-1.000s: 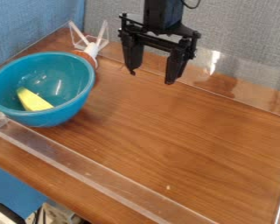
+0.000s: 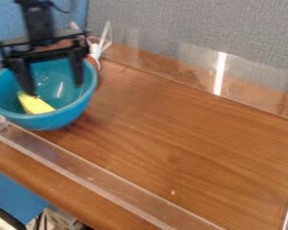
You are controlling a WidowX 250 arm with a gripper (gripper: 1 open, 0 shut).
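Observation:
My black gripper [image 2: 51, 72], blurred, is over the teal bowl [image 2: 65, 114] at the left of the table, its fingers open and reaching down into the bowl's upper part. A yellow object [image 2: 36, 104] lies in the bowl just below the fingers; I cannot tell whether they touch it.
The wooden table [image 2: 176, 144] is bare across the middle and right. Clear strips run along its front and back edges. A white and orange item with wires stands behind the bowl, partly hidden. A grey wall is at the back.
My gripper has moved from above the middle back of the table leftward and down to over the bowl. The bowl and yellow object look unchanged.

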